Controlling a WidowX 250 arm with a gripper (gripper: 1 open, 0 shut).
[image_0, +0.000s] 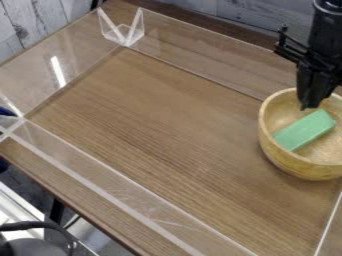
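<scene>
A round tan wooden bowl (281, 155) sits at the right side of the table, with a green rectangular block (305, 128) lying inside it. The black gripper (307, 104) hangs over the bowl's back part at the upper right, its fingertips above the block. The gripper looks shut, with nothing visible between its fingers.
The wooden table (147, 120) is mostly clear to the left and front of the bowl. Clear plastic edging runs along its left and back, with a clear bracket (123, 28) at the back left. A dark object is cut off at the lower left.
</scene>
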